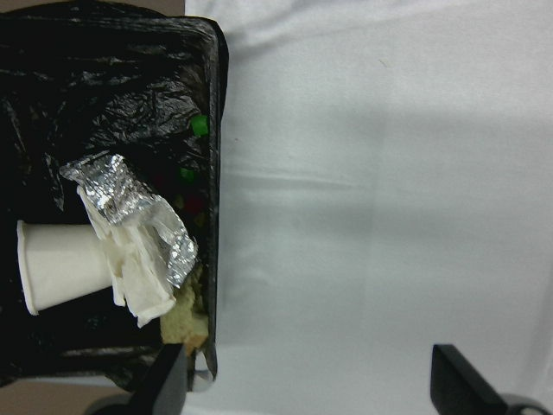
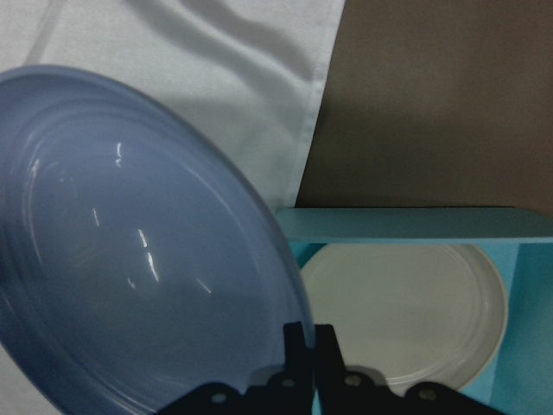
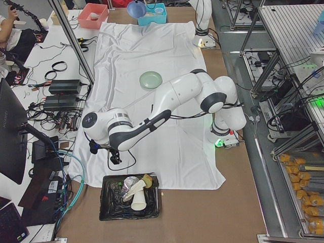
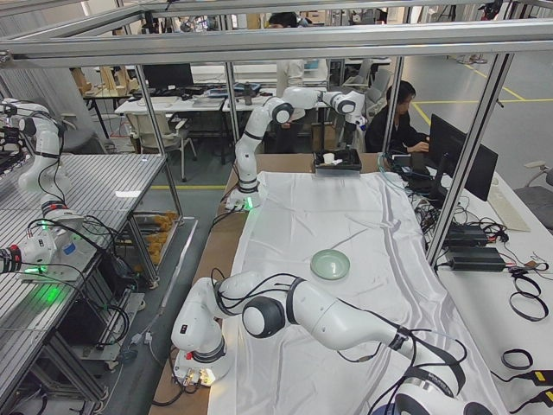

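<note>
A blue plate (image 2: 138,242) is held by its rim in my right gripper, which is shut on it, beside a blue bin (image 2: 527,320) holding a white plate (image 2: 397,303). My left gripper is open above the cloth at the edge of a black bin (image 1: 213,173) with a white cup (image 1: 65,264), crumpled foil (image 1: 117,190), white paper (image 1: 138,268) and food scraps (image 1: 181,320). A green plate (image 3: 151,79) lies alone on the white cloth (image 3: 152,50).
A pink bin (image 3: 93,16) stands at the far left back. The cloth around the green plate is clear. A metal frame post (image 3: 76,43) runs along the left side.
</note>
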